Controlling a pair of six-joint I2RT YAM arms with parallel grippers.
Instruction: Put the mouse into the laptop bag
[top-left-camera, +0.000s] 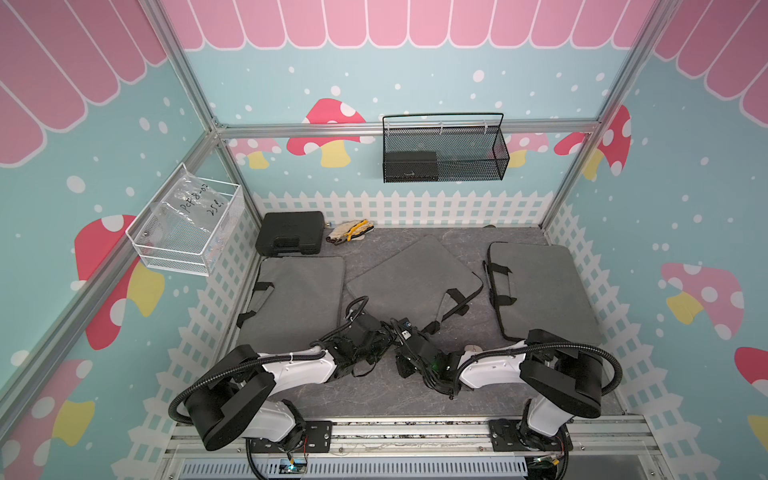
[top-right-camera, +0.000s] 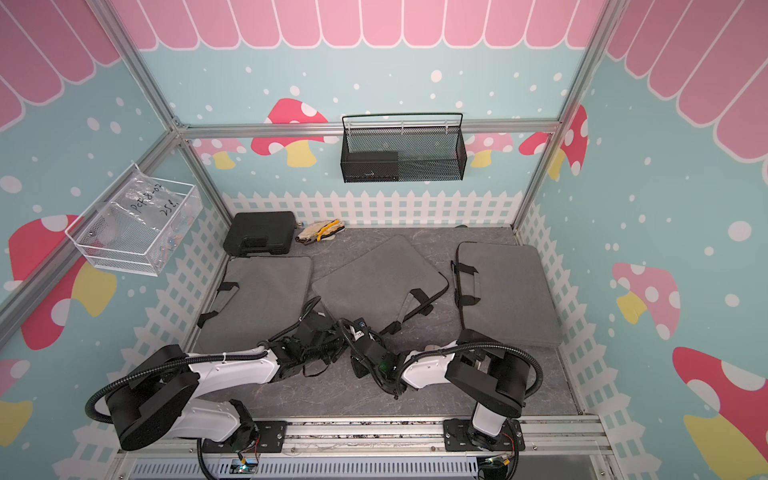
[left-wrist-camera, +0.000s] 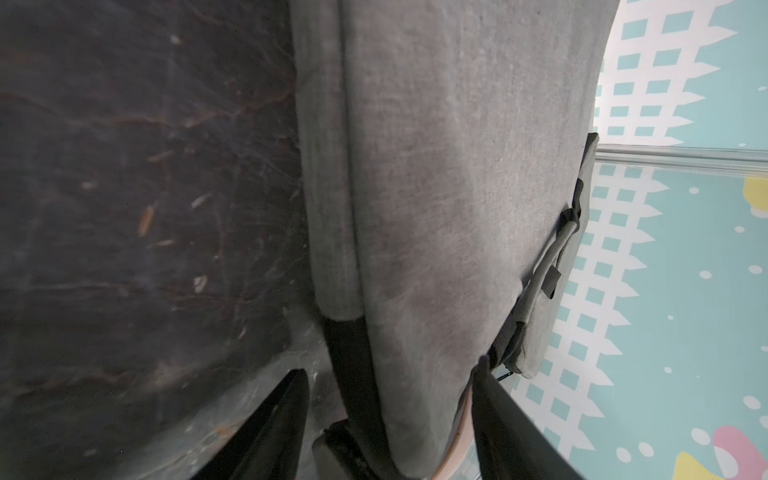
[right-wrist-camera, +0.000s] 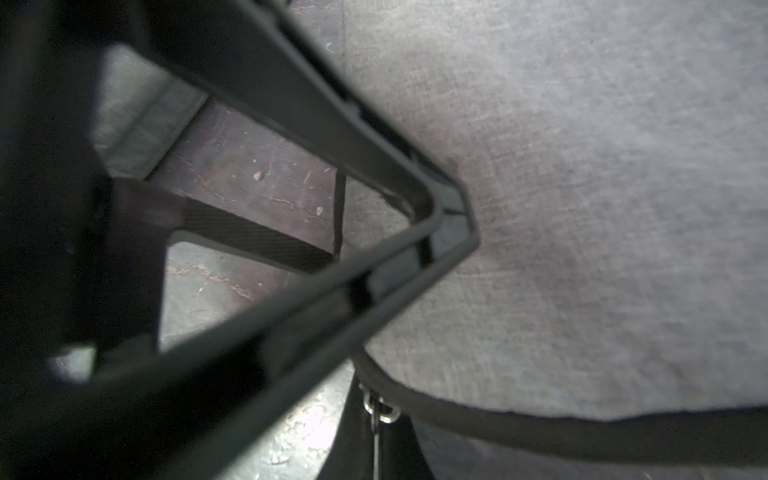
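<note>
The grey laptop bag lies turned at an angle in the middle of the table, its handle toward the front right. My left gripper stands open at the bag's near corner, which lies between its spread fingers. Close beside it is my right gripper, its fingers together at a small metal zipper pull on the bag's dark zipper edge. One dark finger frame of the left gripper crosses the right wrist view. No mouse can be made out clearly; a pale object is mostly hidden behind the right arm.
Two more grey bags lie at the left and right. A black case and gloves rest at the back left. Wire baskets, black and white, hang on the walls. Both arms nearly touch in front.
</note>
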